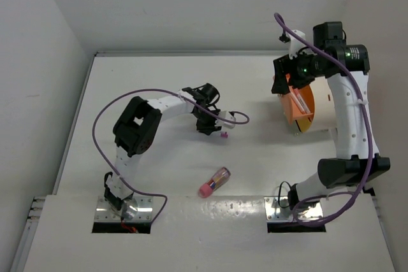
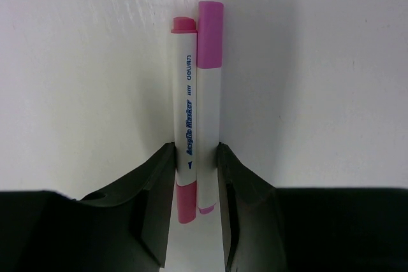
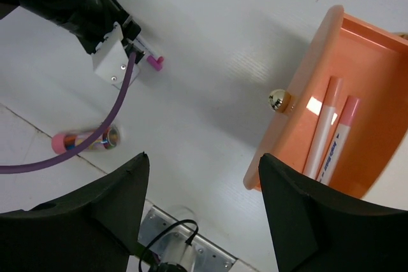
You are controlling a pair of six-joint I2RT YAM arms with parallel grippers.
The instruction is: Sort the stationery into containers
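Two white markers lie side by side on the white table, one red-capped (image 2: 186,113), one pink-capped (image 2: 210,36). My left gripper has its fingertips on either side of both, touching or nearly so; whether it grips them I cannot tell. An orange container (image 3: 371,68) stands at the right with two pink-capped pens (image 3: 336,148) inside. My right gripper hangs open near it, nothing between its fingers. A clear tube with a pink lid (image 1: 214,181) and coloured contents lies at the front of the table.
The back and left of the table (image 1: 140,71) look clear apart from the left arm. The right arm and its purple cable reach over the container. Metal mounts (image 1: 124,214) line the front edge.
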